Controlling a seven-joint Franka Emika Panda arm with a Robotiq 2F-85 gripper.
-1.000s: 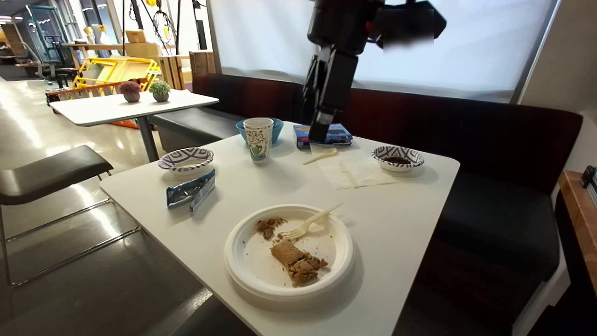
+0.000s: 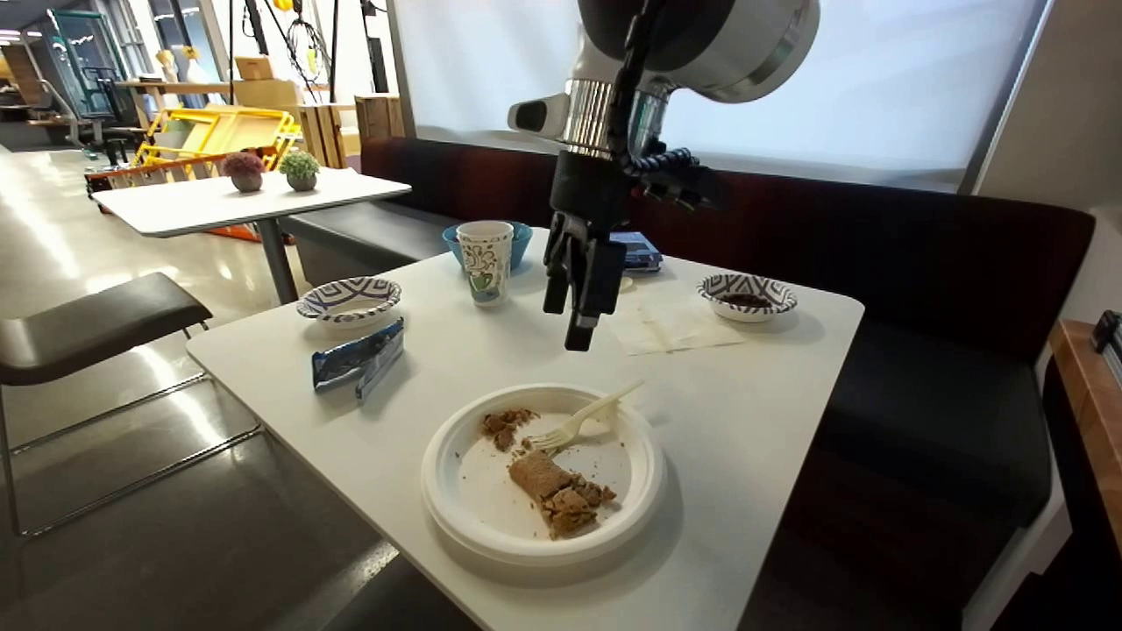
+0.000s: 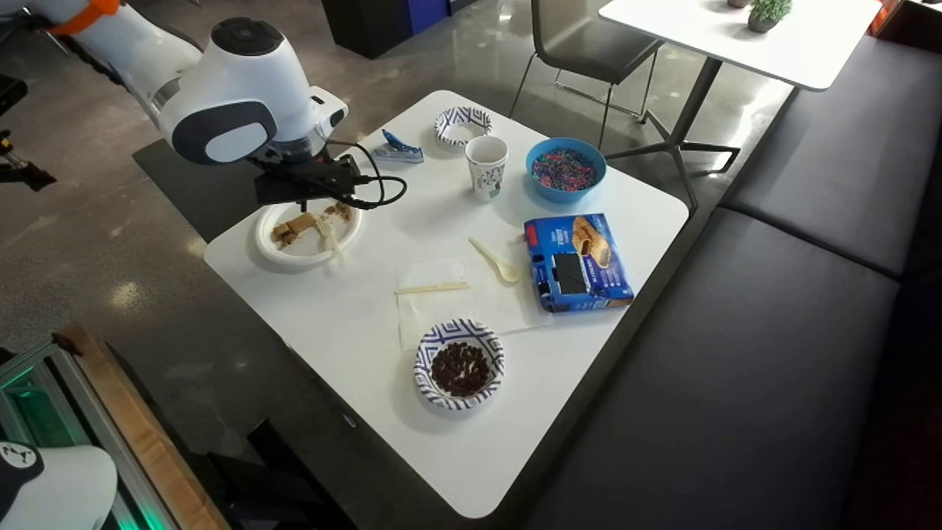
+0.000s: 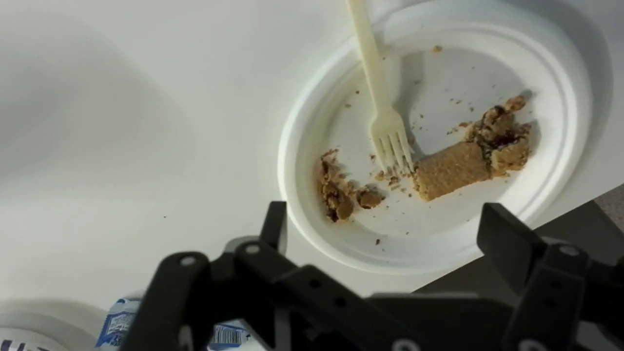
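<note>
My gripper is open over the near part of the white plate, nothing between its fingers. In exterior view 1 the gripper hangs in the air above the table, higher than the plate. On the plate lie a broken brown pastry bar and a heap of crumbled pieces. A pale plastic fork rests with its tines between them and its handle over the rim. From exterior view 2 the arm covers part of the plate's far side.
A torn blue wrapper and an empty patterned bowl lie toward one side. Farther off stand a paper cup, a blue bowl, a blue box and a bowl of dark bits. A spoon and knife lie by napkins.
In exterior view 1 my gripper has come lower and nearer the plate, shifting slightly left. The plate, its food, the fork and the other table items have not moved.
</note>
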